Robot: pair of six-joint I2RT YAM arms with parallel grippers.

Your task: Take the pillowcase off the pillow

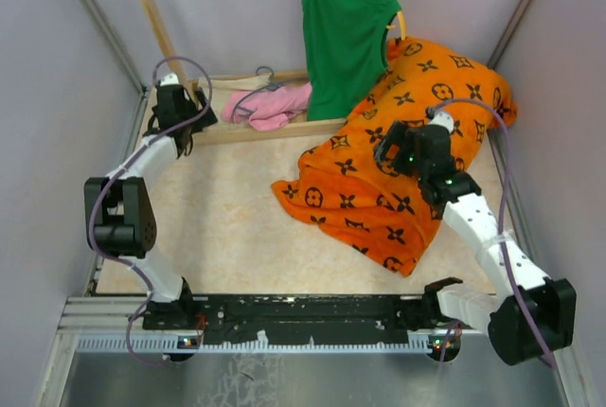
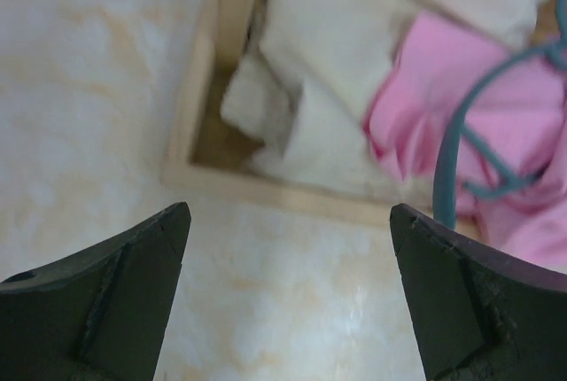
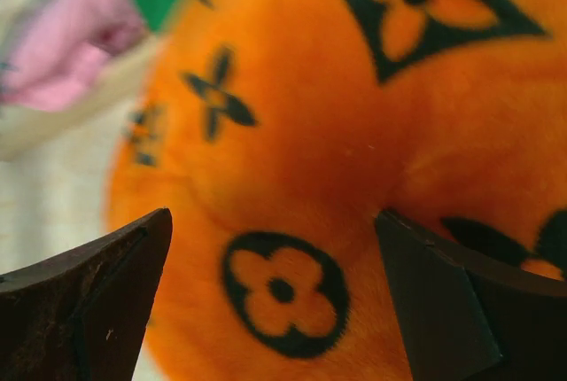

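An orange pillow in a patterned orange cover [image 1: 366, 219] lies crumpled along the right of the table, its bulkier end at the back, a loose fold reaching toward the front. My right gripper [image 1: 398, 147] is low over it, open; in the right wrist view the orange fabric [image 3: 275, 159] fills most of the picture between and beyond the fingers. My left gripper [image 1: 187, 109] stands open at the back left, near the wooden box; the left wrist view shows only the box and tabletop between its fingers.
A wooden box [image 1: 256, 136] at the back holds white and pink cloths [image 1: 279, 109] and hangers. A green top [image 1: 336, 47] hangs over it on a yellow hanger. The left and middle of the table [image 1: 218, 218] are clear.
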